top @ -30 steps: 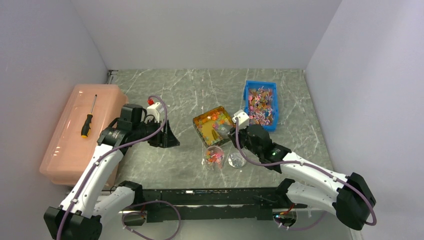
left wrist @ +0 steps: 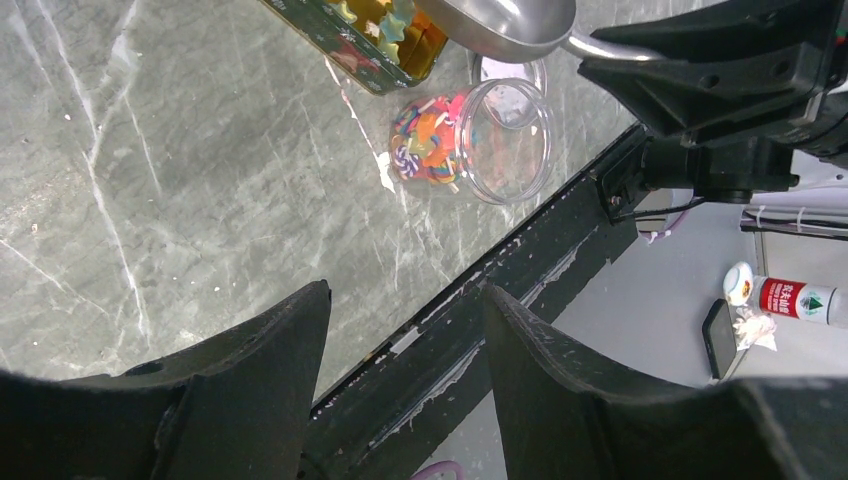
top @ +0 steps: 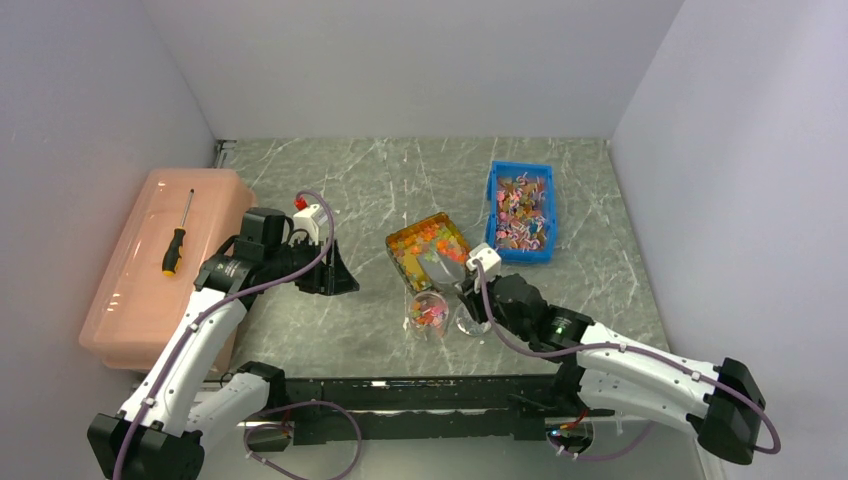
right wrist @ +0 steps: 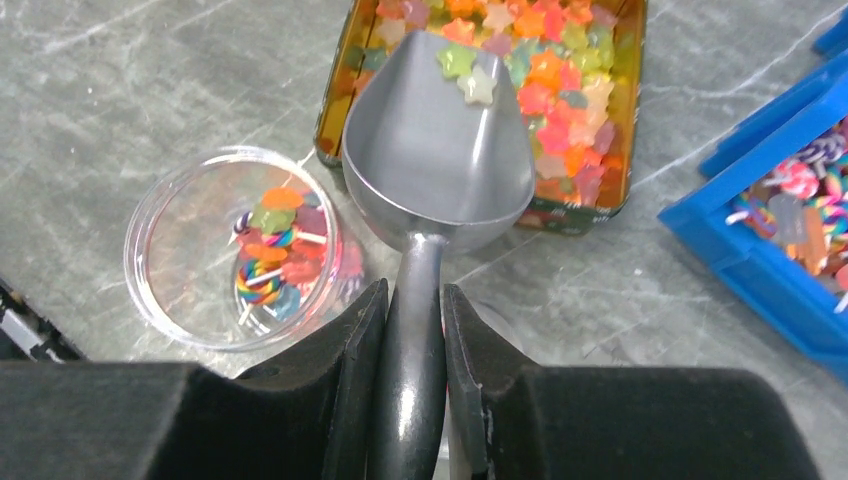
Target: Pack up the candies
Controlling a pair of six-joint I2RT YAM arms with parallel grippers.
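My right gripper is shut on the handle of a grey metal scoop (right wrist: 440, 150), held above the near edge of a gold tin (right wrist: 622, 165) full of star-shaped gummies. Two stars, one green and one pale, show in the scoop. Left of it stands a clear open jar (right wrist: 150, 270), with mixed gummies and swirl lollipops (left wrist: 428, 140) in its bottom. In the top view my left gripper (top: 352, 286) hangs left of the tin and jar; its fingers stand wide apart and empty. A blue basket (top: 521, 255) of wrapped-looking candies and lollipops sits at the back right.
A clear round lid (top: 470, 326) lies right of the jar, partly under the right arm. On the far left a screwdriver (top: 174, 250) rests on a pink box (top: 130, 290). The table's back left and far right are bare.
The right arm has drawn the scoop back from inside the tin toward the near side, and its gripper now covers part of the lid. My left arm has stayed still.
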